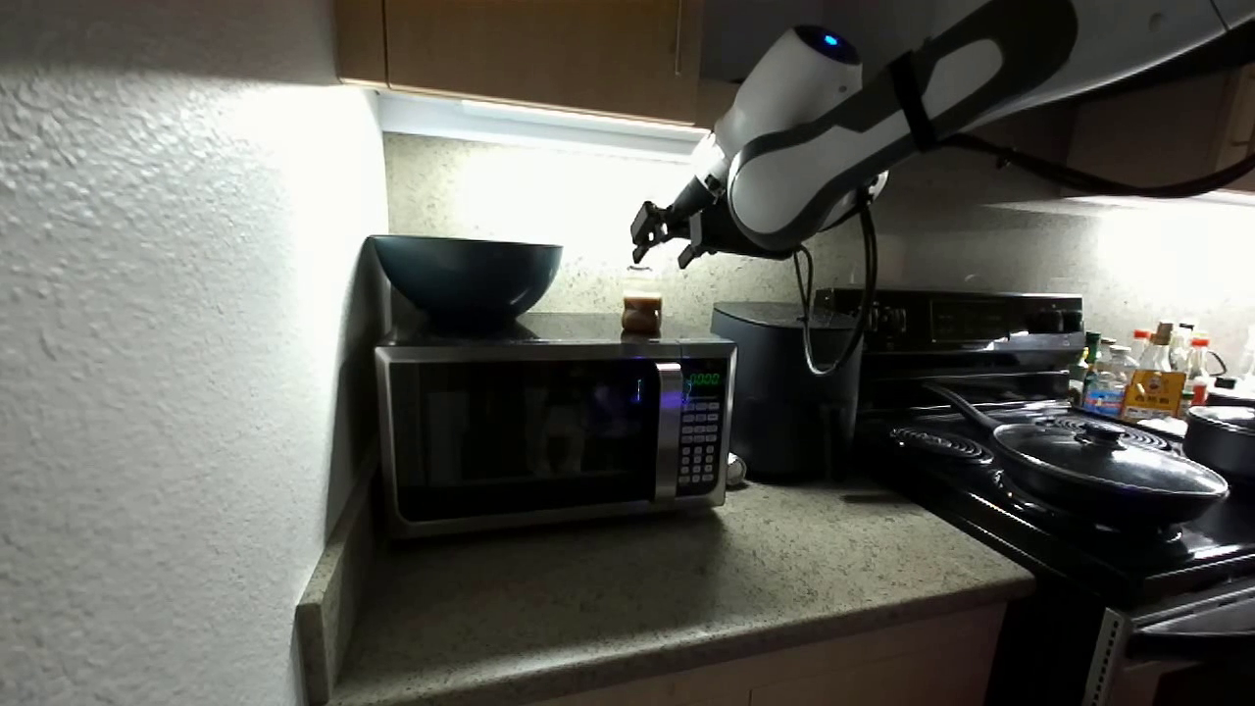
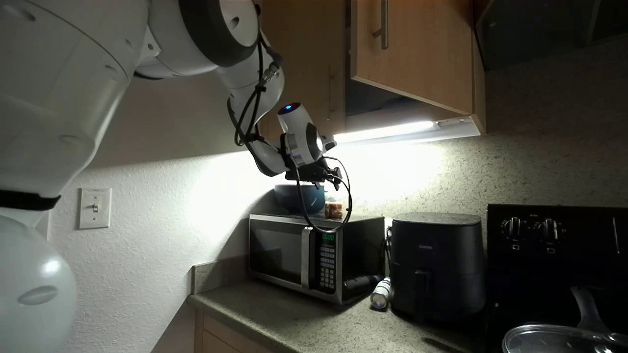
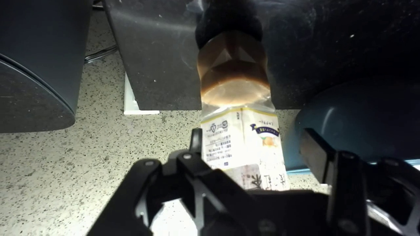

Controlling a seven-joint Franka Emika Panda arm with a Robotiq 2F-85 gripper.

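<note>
A clear bottle (image 1: 642, 310) with brown liquid at its bottom stands on top of the microwave (image 1: 553, 435). In the wrist view, the bottle (image 3: 244, 133) has a white printed label and lies between my fingers. My gripper (image 1: 662, 255) is at the bottle's upper end, its fingers spread apart. One finger (image 3: 196, 139) is close against the label's left side; whether it touches cannot be told. A clear gap separates the other finger (image 3: 315, 151) from the bottle. The bottle's top is hidden behind the gripper in the wrist view.
A dark teal bowl (image 1: 468, 280) sits left of the bottle on the microwave. To the right stands a black air fryer (image 1: 777, 394), then the stove with a lidded pan (image 1: 1106, 471). Cabinets (image 1: 529, 53) hang above. The counter (image 1: 659, 577) before the microwave is clear.
</note>
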